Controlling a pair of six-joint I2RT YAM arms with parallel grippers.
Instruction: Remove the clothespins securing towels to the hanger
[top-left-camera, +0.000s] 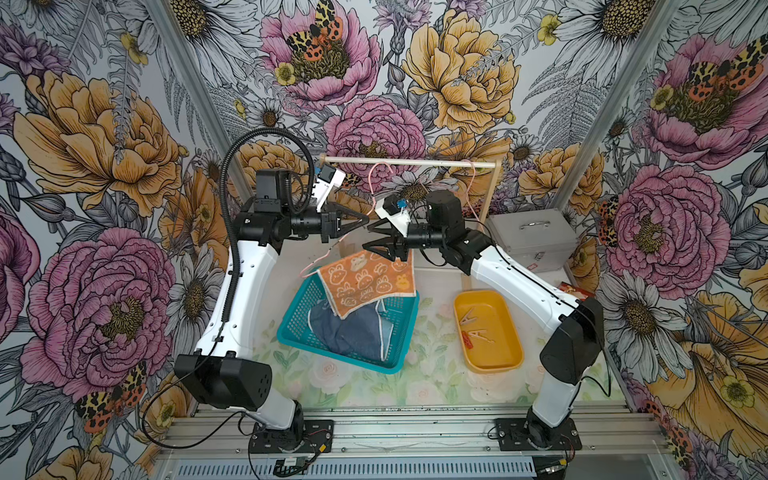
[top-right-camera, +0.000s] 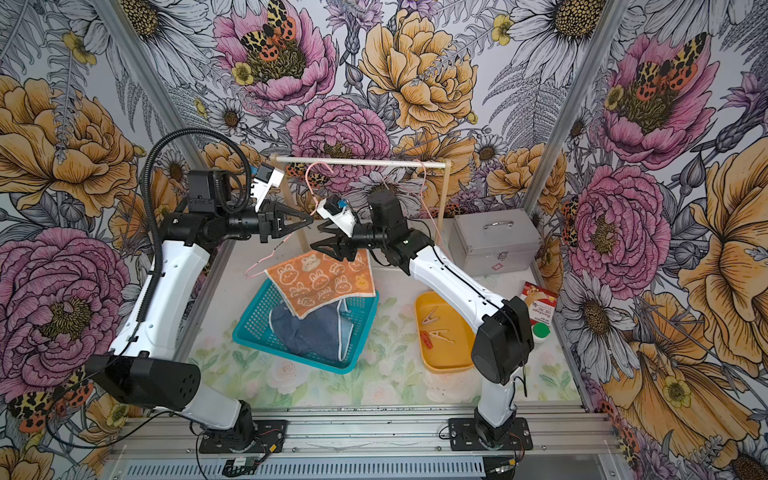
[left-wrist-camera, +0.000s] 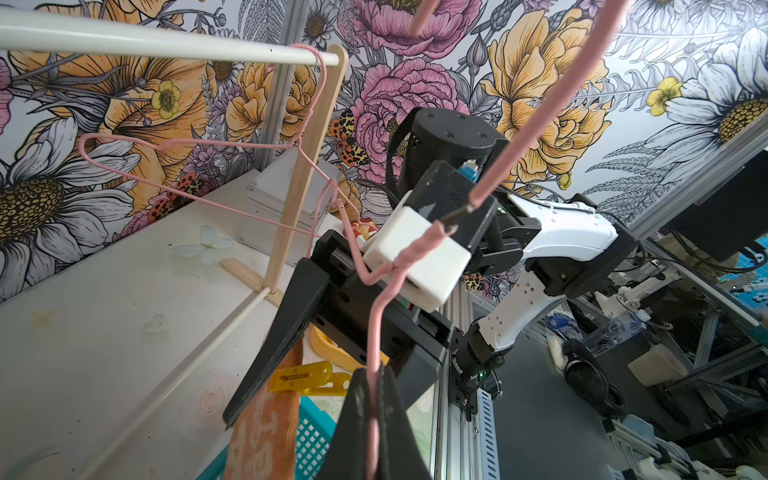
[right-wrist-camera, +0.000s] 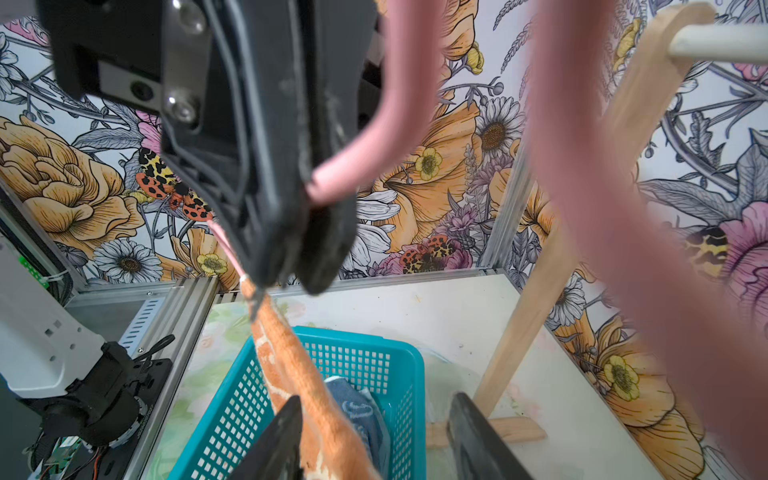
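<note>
An orange patterned towel (top-left-camera: 360, 280) hangs above a teal basket (top-left-camera: 292, 328). In the left wrist view, a yellow clothespin (left-wrist-camera: 300, 376) shows at the towel's top, beside my right gripper's black fingers. My left gripper is shut on the pink hanger wire (left-wrist-camera: 374, 336). My right gripper is part open, with its blurred fingertips either side of the towel's edge and the basket behind; whether anything is between them is unclear. A blue-grey cloth (top-left-camera: 344, 332) lies in the basket.
A yellow tray (top-left-camera: 500, 328) holding loose clothespins stands at right. A wooden rack (top-left-camera: 488, 200) with a second hanger stands behind, beside a grey metal box (top-left-camera: 532, 248).
</note>
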